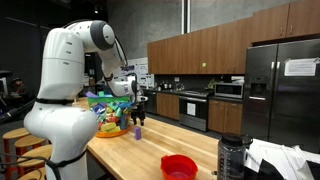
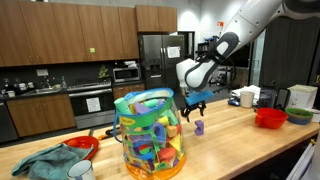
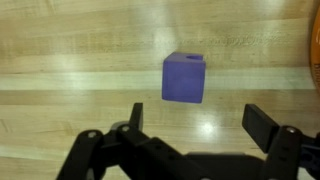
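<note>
A small purple block [image 3: 183, 78] stands on the wooden table, centred in the wrist view just beyond my fingers. My gripper is open above the table, with a wide gap and nothing held between its fingers. From the side, the purple block [image 2: 199, 128] shows on the table below and to the right of my gripper [image 2: 193, 114]. In the first exterior view the block [image 1: 137, 135] lies close under the gripper [image 1: 141, 117].
A red bowl [image 1: 179, 167] sits on the table, away from the block. Beside the block is an orange-based clear plastic bin [image 2: 148, 128] of colourful foam blocks. A black canister [image 1: 231, 155] stands at the table's right end. Bare wood surrounds the block.
</note>
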